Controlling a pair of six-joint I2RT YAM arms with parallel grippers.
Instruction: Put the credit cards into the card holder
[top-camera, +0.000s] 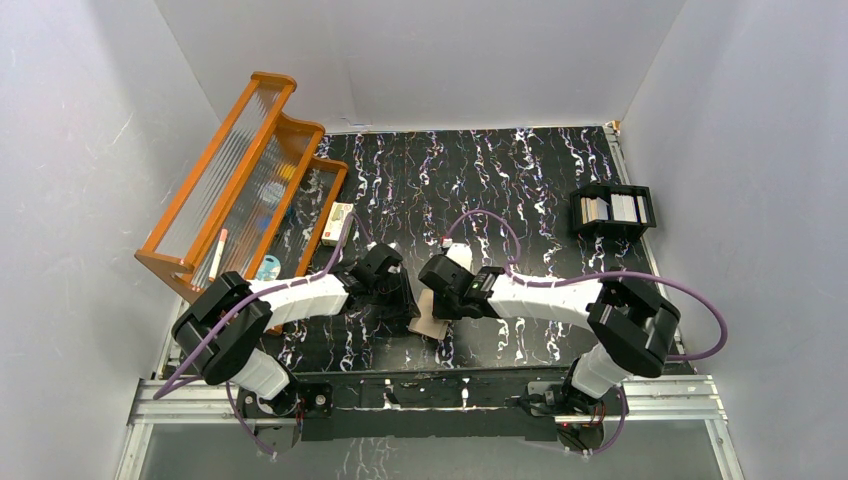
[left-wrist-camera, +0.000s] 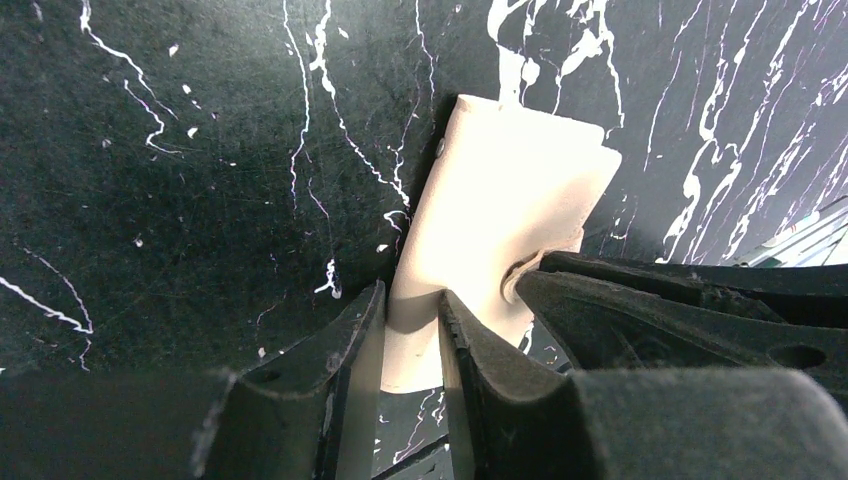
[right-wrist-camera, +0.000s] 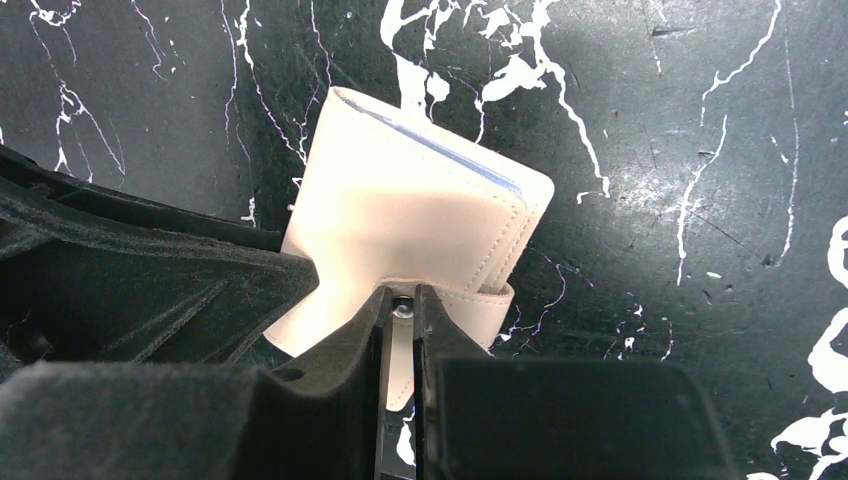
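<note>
A cream card holder (top-camera: 427, 322) with stitched edges and a strap with a metal snap lies on the black marbled table between my grippers. In the left wrist view my left gripper is low at the holder (left-wrist-camera: 500, 190), fingertips close together over its side. In the right wrist view my right gripper has its fingertips close together at the snap on the strap of the holder (right-wrist-camera: 390, 200); a blue-grey layer shows along the holder's top edge. Whether either gripper grips anything is unclear. No loose credit card is clearly visible.
A wooden shelf (top-camera: 180, 260) with ribbed panels fills the left side, a small white box (top-camera: 336, 225) beside it. A black organiser (top-camera: 610, 210) with card-like contents stands at the back right. The table's back middle is clear.
</note>
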